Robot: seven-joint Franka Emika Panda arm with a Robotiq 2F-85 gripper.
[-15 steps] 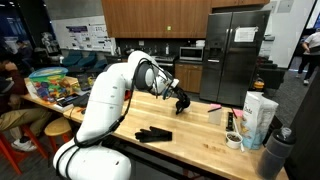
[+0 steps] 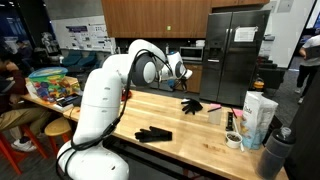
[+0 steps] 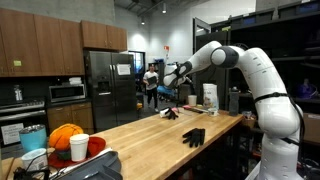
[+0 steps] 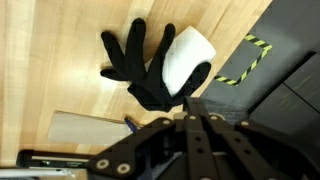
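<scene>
A black glove lies spread on the wooden table in the wrist view, beside and partly over a white object that I cannot name. My gripper enters from the lower right, shut, with nothing visible between its fingers. Exterior view 1 shows the gripper up and to the left of that far glove, apart from it. A second black glove rests near the table's front edge, and this near glove also shows in exterior view 2.
At the table's right side stand a white bag, a dark bottle and a small cup. Exterior view 2 has a red bowl and a white cup at its left. Mid-table is largely clear.
The arm has risen and its gripper now stands apart from the far glove. About a second ago the glove was against the gripper; it now lies slightly farther right, flat on the table.
</scene>
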